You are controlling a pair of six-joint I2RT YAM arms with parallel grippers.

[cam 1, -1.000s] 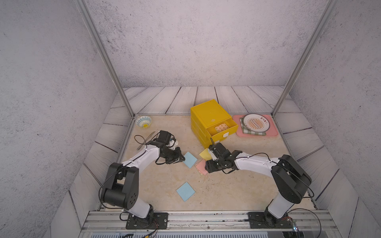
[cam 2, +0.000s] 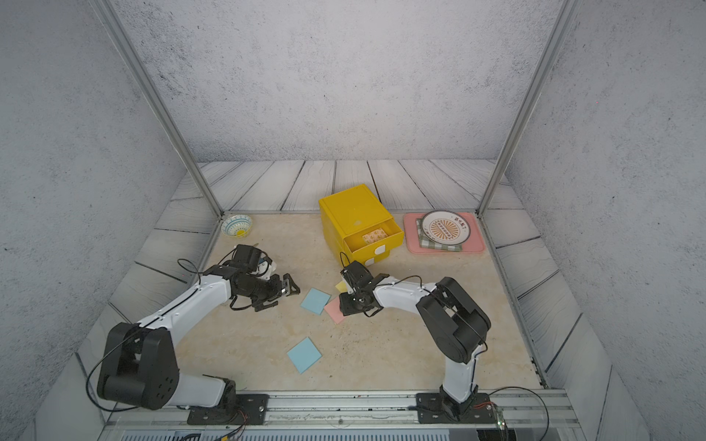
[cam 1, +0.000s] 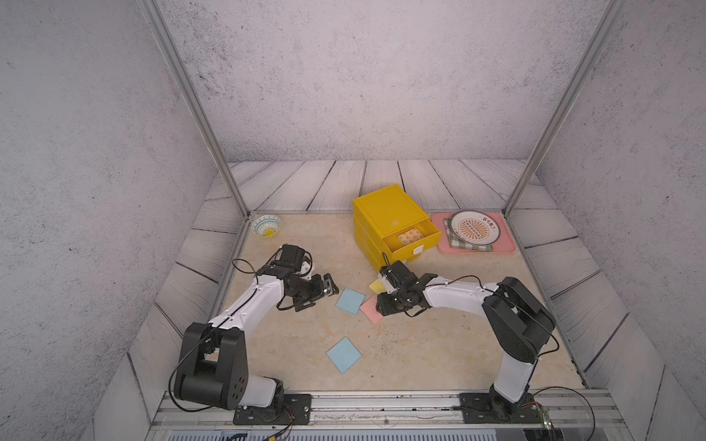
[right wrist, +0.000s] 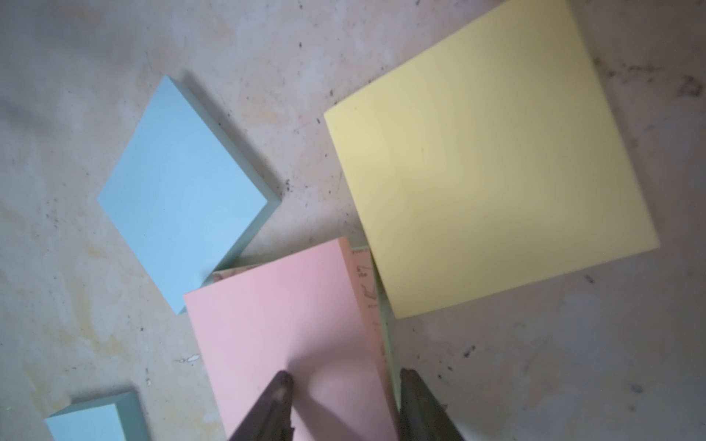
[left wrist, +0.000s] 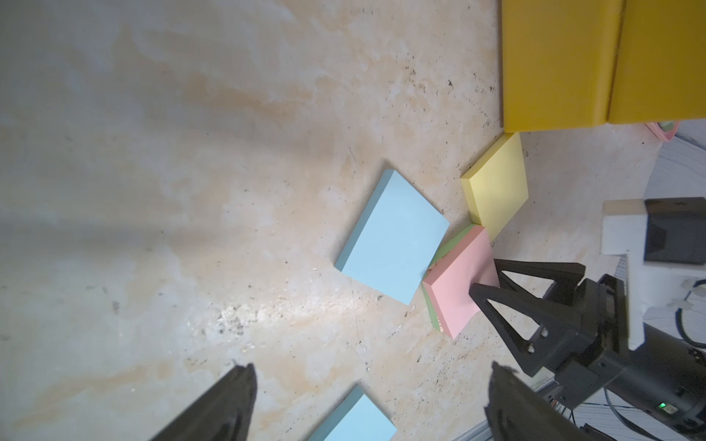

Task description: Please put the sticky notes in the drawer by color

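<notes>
My left gripper (cam 1: 317,295) stands open and empty over the table, left of a light blue pad (left wrist: 393,239). The pink pad (right wrist: 272,316) lies on top of a patterned pad (right wrist: 365,283), with a green edge (left wrist: 431,308) showing lower down. My right gripper is at the pink pad, fingers part open; one finger overlaps its top, the other is by its right edge. Firm contact cannot be made out. A yellow pad (right wrist: 485,161) lies beside the stack. Another blue pad (cam 1: 343,355) lies nearer the front.
The yellow drawer unit (cam 1: 389,209) stands behind the pads, its top drawer pulled out with a patterned pad (cam 1: 409,236) inside. A bowl (cam 1: 266,225) is at back left; a plate (cam 1: 474,228) on a pink tray (cam 1: 507,245) at back right. The front right is clear.
My left gripper has drawn back to the left and its fingers have spread. The nearby blue pad has shifted slightly toward the front. My right gripper has edged left over the pink pad.
</notes>
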